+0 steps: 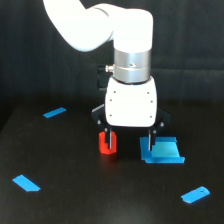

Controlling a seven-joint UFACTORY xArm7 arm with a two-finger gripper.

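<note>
Pointing down over the dark table, my white gripper (131, 142) stands open, its dark fingers wide apart and mostly dark table showing between them. A red object (106, 146) stands by the left finger, which overlaps it in the view; whether they touch I cannot tell. On the other side, a blue square tray (163, 151) lies by the right finger (152, 139), which covers part of its left side. The tray shows a lighter blue inside, and its back edge is partly hidden.
Blue strips lie flat on the table: one at the back left (55, 112), one at the front left (26, 183) and one at the front right (195, 194). The front middle of the table is clear. A dark curtain hangs behind.
</note>
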